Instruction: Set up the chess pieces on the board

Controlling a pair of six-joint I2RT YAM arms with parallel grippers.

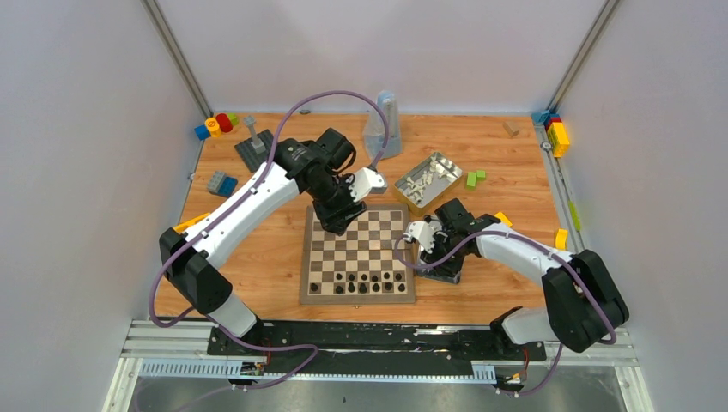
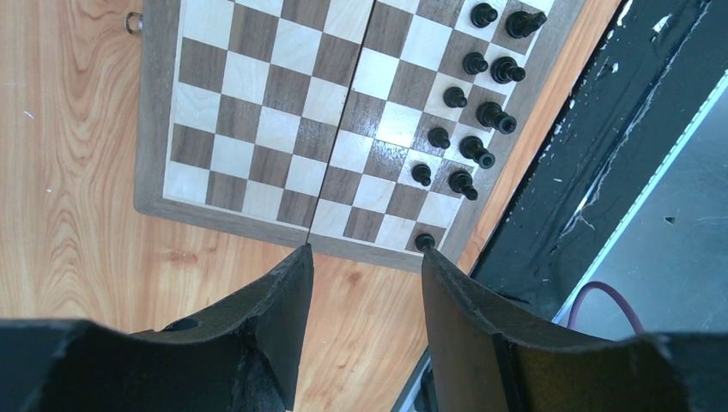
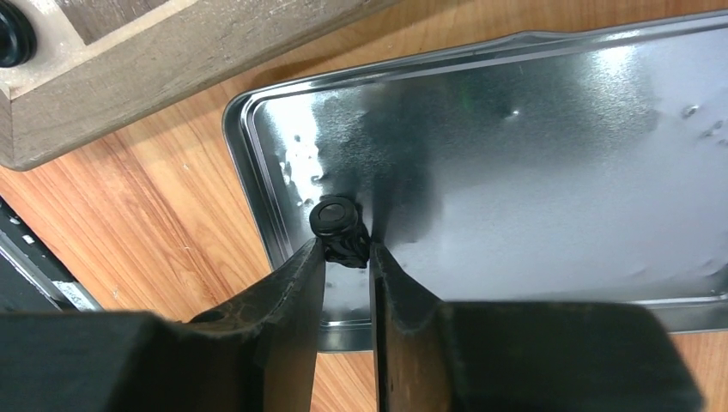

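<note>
The chessboard (image 1: 358, 296) lies mid-table. Along its near side stand black pieces (image 2: 487, 117), pawns in front of a back row. Over the board's far part hangs my left gripper, its fingers wide apart with nothing between them. In the right wrist view, a lone black piece (image 3: 335, 216) is in the dark metal tray (image 3: 532, 163). My right gripper has its fingertips on either side of that piece, close against it; whether they grip it is unclear. The white pieces (image 1: 422, 183) lie loose in a yellow-edged box (image 1: 403, 199).
The dark tray sits right beside the board's right edge. A clear plastic container (image 1: 382, 129) stands behind the board. Green bricks (image 1: 471, 179) lie by the box, and a grey-blue brick (image 1: 223, 184) is at left. Table space at the far right has a small wooden block and yellow bricks on it.
</note>
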